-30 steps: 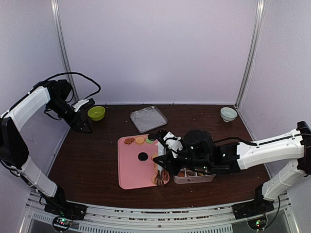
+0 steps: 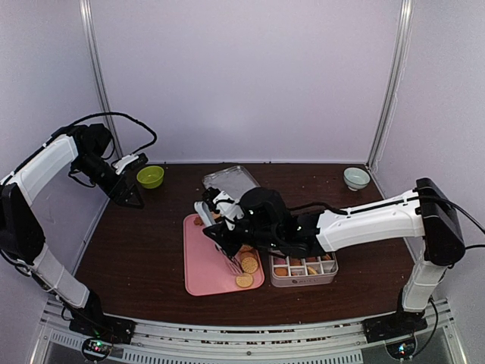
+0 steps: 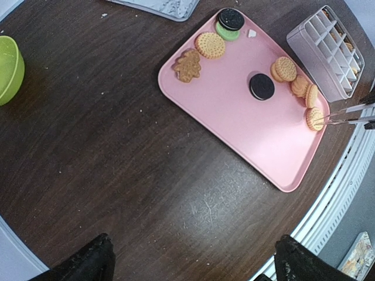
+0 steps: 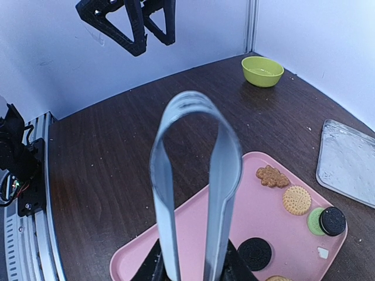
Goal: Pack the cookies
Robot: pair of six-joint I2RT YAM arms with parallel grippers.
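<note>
Tongs of shiny, silvery metal are pinched in my right gripper, over the pink tray (image 2: 198, 265). Their fork-like tips show left of the round cookies (image 2: 249, 265) at the tray's right edge in the top view; in the left wrist view they overlap one of these cookies. Contact cannot be told. A black cookie (image 3: 262, 86), a bear-shaped biscuit (image 3: 188, 66), a pale round cookie (image 3: 210, 45) and a black-and-green sandwich cookie (image 3: 230, 20) also lie on the tray. Beside it stands the divided box (image 2: 301, 280), cookies in several compartments. My left gripper (image 2: 144, 183) hangs open and empty, away from the tray.
A clear lid-like tray (image 2: 230, 182) lies behind the pink tray, partly covered by my right arm in the top view. A green bowl (image 2: 150, 177) is at the back left, a white bowl (image 2: 356, 178) at the back right. Left of the pink tray the table is bare.
My right arm has swung left with the tongs, from the tray's right side toward its middle. It now covers the black cookies in the top view. My left arm is unmoved.
</note>
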